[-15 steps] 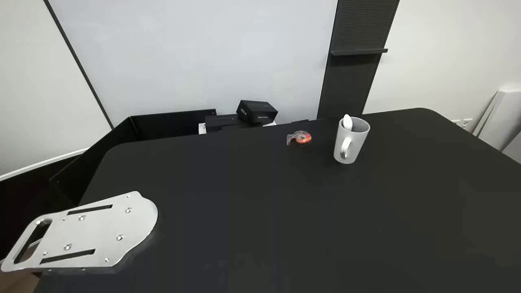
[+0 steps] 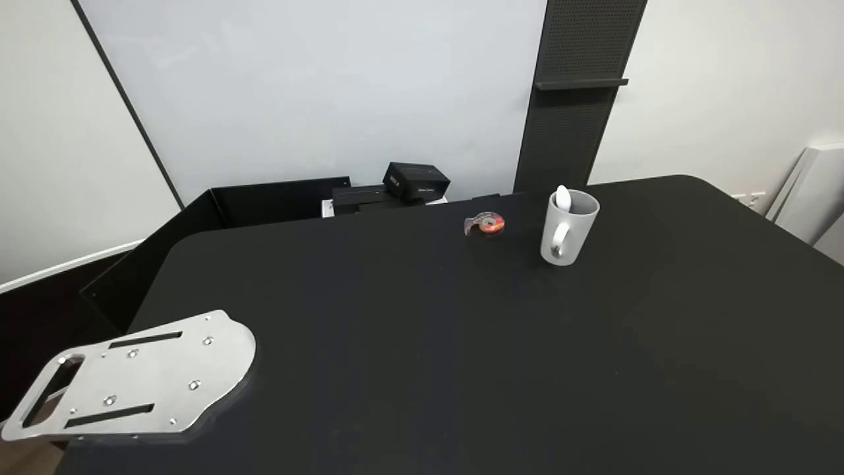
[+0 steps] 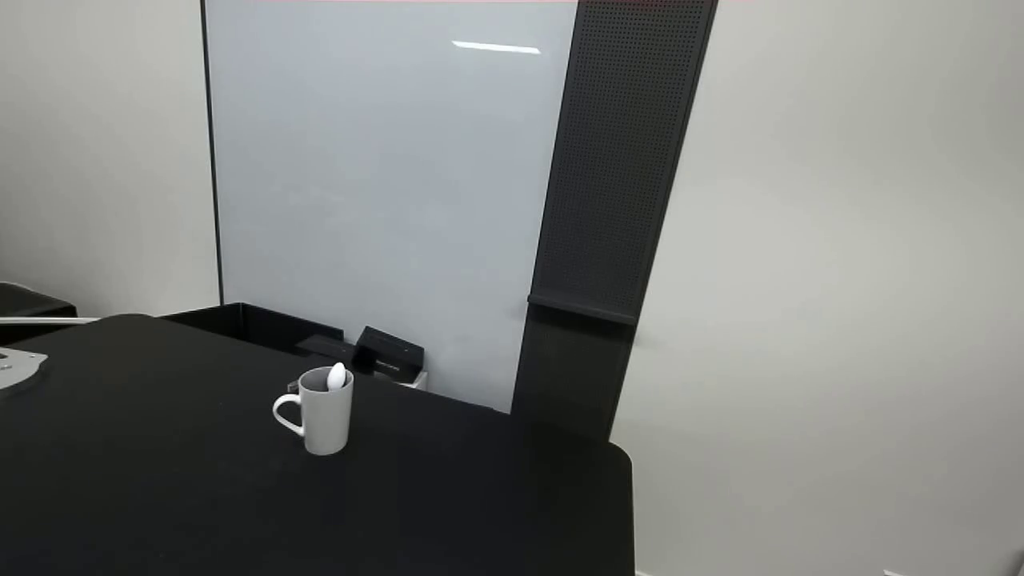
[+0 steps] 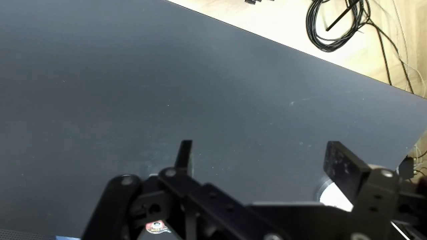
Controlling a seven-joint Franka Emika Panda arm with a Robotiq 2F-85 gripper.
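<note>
A pale grey mug [image 2: 564,233] stands upright on the black table, with a white spoon-like end [image 2: 562,198] sticking out above its rim. In the second exterior view, the mug [image 3: 326,422] has its handle to the left. A clear tape dispenser [image 2: 484,224] with a red-orange roll lies left of the mug in the first exterior view. My gripper shows only in the wrist view; it is open over the table, nothing between its fingers. Partly hidden by it are a small red and white round thing [image 4: 156,226] and a white rounded thing [image 4: 334,198], which I cannot identify surely.
A silver metal plate [image 2: 158,372] with slots sits at the table's left edge. Black boxes [image 2: 415,181] are beyond the back edge. Coiled black cables [image 4: 334,44] lie beyond the table edge in the wrist view. The table's middle is bare.
</note>
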